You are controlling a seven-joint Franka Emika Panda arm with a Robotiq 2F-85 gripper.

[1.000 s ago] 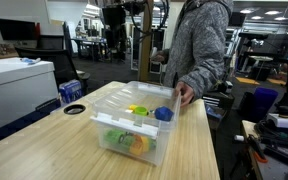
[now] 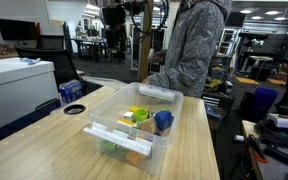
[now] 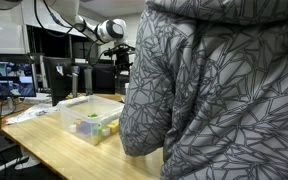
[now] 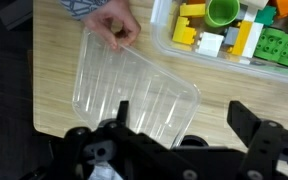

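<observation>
My gripper stands open in the wrist view, its dark fingers wide apart and nothing held between them. In exterior view 1 the gripper (image 2: 114,42) hangs above and behind the clear plastic box (image 2: 119,133). Colored blocks fill part of the box, among them a blue piece (image 2: 164,120) and, in the wrist view, a round green piece (image 4: 222,12). A clear lid (image 4: 129,85) is beside the box, off its top. A person's hand (image 4: 114,22) grips one end of the lid.
A person in a patterned hoodie (image 2: 192,50) stands at the table's far side. A black round object (image 2: 74,109) and a blue-and-white package (image 2: 72,92) lie behind the box. The wooden table (image 2: 44,145) is clear at front left.
One second ago the person's hand was at the box with the lid over it. Now the box stands uncovered and the person has leaned closer. My gripper has hardly moved.
</observation>
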